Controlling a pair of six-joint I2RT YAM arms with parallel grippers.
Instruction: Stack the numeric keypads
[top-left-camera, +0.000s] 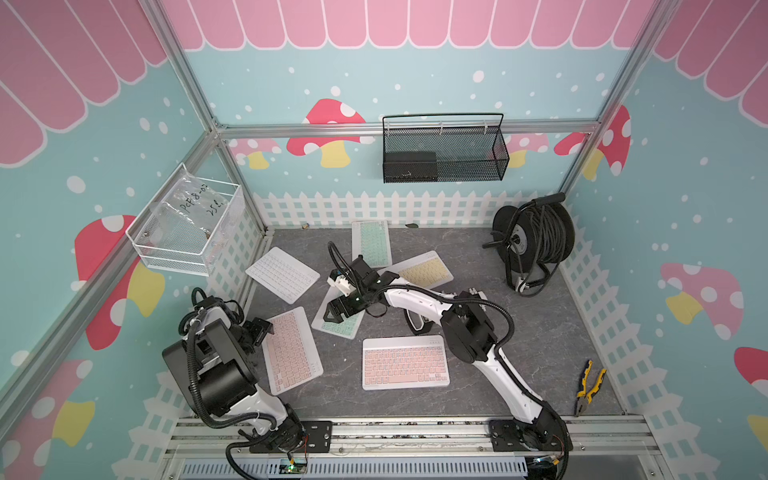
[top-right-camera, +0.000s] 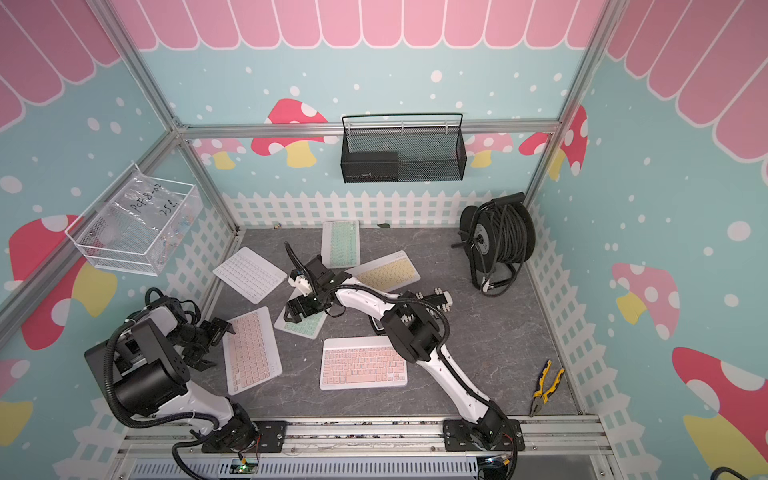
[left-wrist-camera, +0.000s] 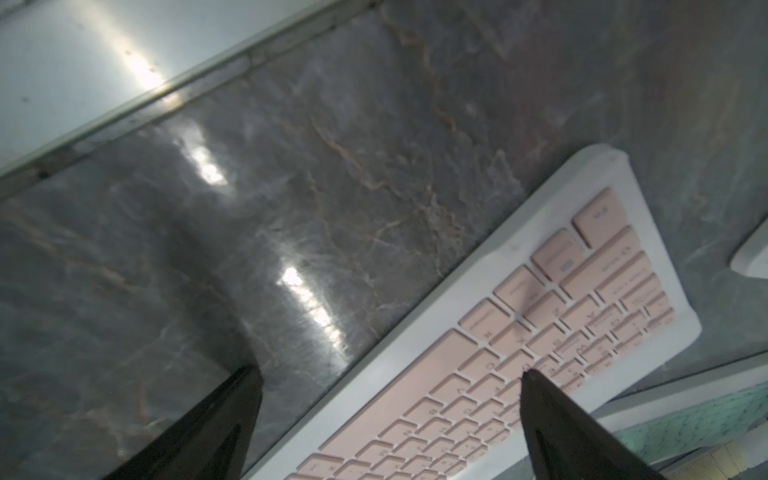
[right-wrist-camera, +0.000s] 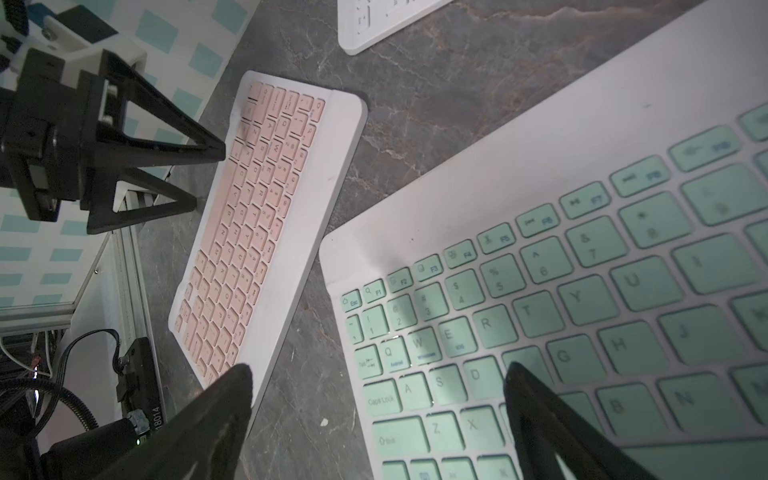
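Several small keyboards lie flat and apart on the grey table. One pink keyboard (top-left-camera: 291, 352) is at the left, with my open left gripper over its outer long edge and nothing held. A green keyboard (right-wrist-camera: 496, 320) in the middle is partly covered by my right gripper, open above it and empty. A second pink keyboard (top-left-camera: 405, 364) lies at the front. Farther back are a white keyboard (top-left-camera: 282, 274), another green keyboard (top-left-camera: 371, 244) and a yellow one (top-left-camera: 426, 270), partly behind the right arm.
A black device (top-right-camera: 436, 301) with white pieces lies partly under the right arm. A cable reel (top-left-camera: 533, 240) stands at the back right, yellow-handled pliers (top-left-camera: 590, 387) at the front right. The right side of the table between them is clear.
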